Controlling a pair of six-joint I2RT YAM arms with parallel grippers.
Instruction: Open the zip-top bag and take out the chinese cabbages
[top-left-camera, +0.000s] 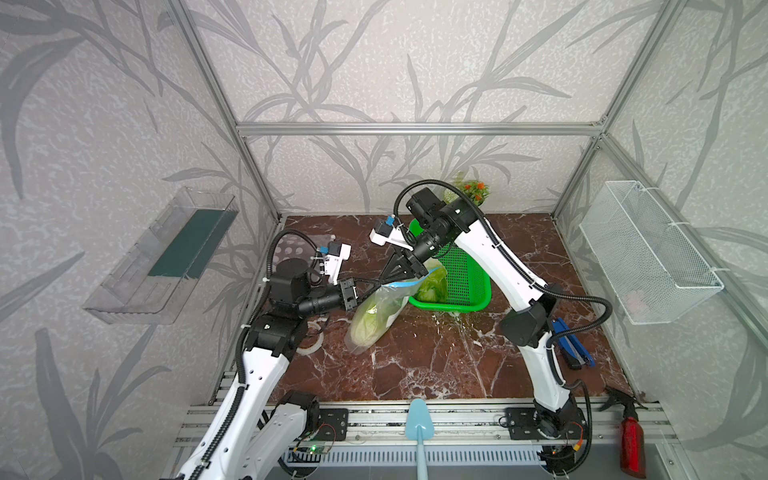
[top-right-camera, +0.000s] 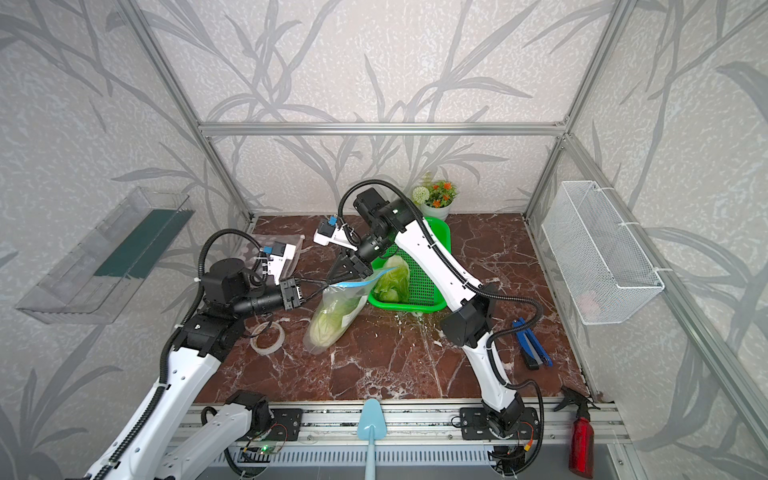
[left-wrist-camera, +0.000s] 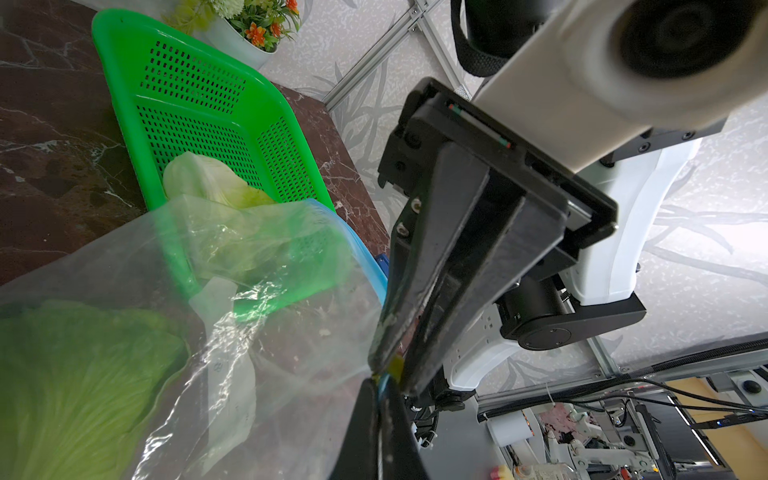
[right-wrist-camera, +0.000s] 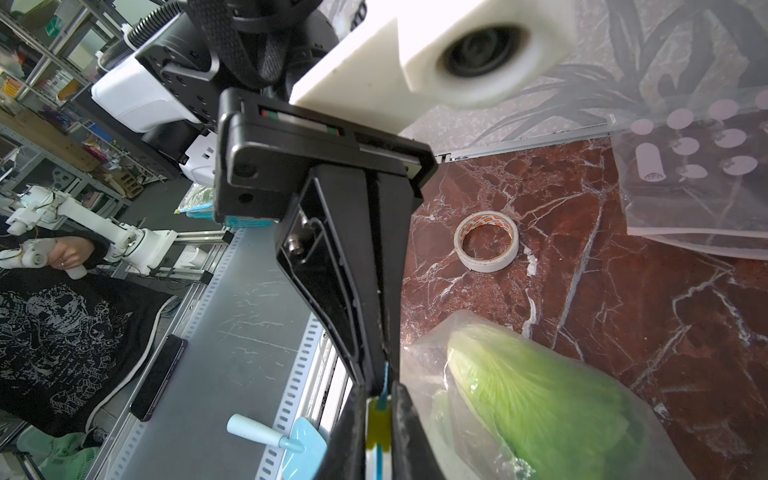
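Note:
The clear zip top bag (top-left-camera: 373, 321) hangs slanting over the table, its blue zip strip (top-right-camera: 364, 281) uppermost. Through the film shows a pale green chinese cabbage (right-wrist-camera: 536, 388). My left gripper is shut on the bag's top edge at one end of the zip. Close against it, my right gripper has its fingers slightly apart, on either side of a yellow zip slider (right-wrist-camera: 378, 424); whether they grip it, I cannot tell. Another cabbage (top-right-camera: 392, 281) lies in the green basket (top-left-camera: 478, 296).
Behind the basket stands a flower pot (top-right-camera: 436, 209). A tape roll (right-wrist-camera: 486, 241) lies left of the bag. At the right are a blue-handled tool (top-left-camera: 573, 344) and a red spray bottle (top-left-camera: 632, 448). The front middle of the table is clear.

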